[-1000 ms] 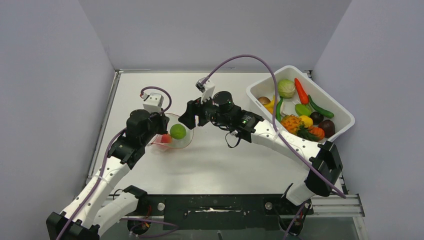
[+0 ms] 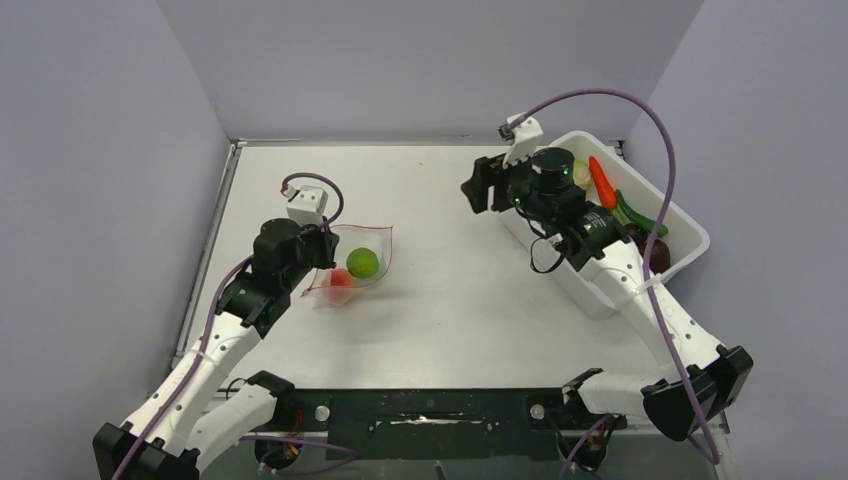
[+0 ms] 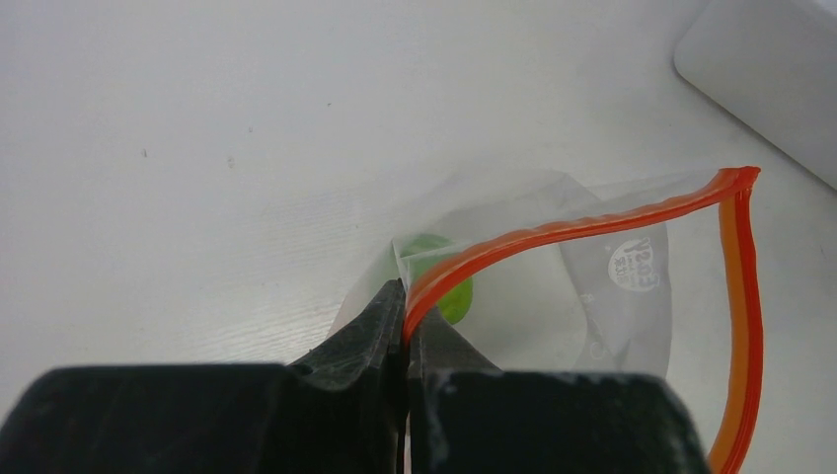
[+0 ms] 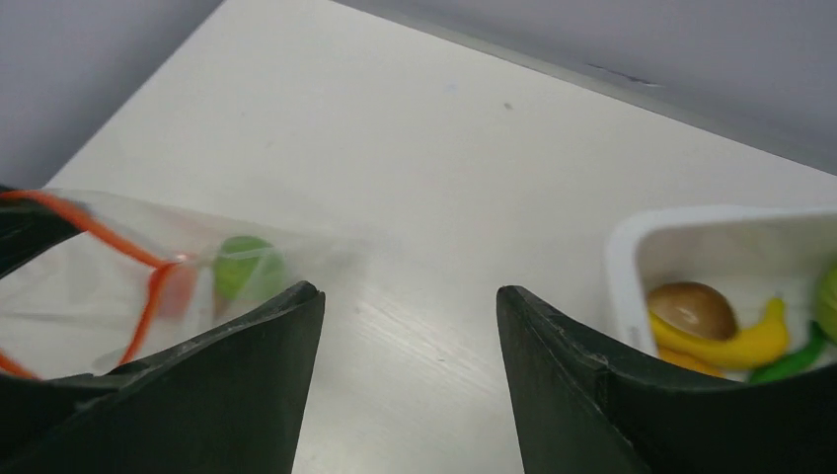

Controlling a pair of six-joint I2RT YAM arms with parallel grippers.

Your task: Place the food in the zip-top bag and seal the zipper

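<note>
A clear zip top bag with a red-orange zipper rim [image 3: 553,234] stands with its mouth spread at the left of the table. My left gripper is shut on one edge of that rim. Inside the bag lie a green round food [image 2: 362,263] and a reddish food [image 2: 340,286], both seen through the plastic. My right gripper is apart from the bag, over the table near the white bin. Its fingers [image 4: 271,341] are spread, with only bare table between them.
A white bin [image 2: 690,240] at the right holds several foods, among them a red pepper [image 2: 604,184], a brown item [image 4: 693,308] and a yellow banana-like piece [image 4: 750,346]. Bare tabletop [image 2: 440,300] lies between bag and bin.
My right gripper has moved right, from beside the bag's mouth toward the bin, its arm now covering part of the bin. The bag and the foods in it shifted slightly; the left arm stays put.
</note>
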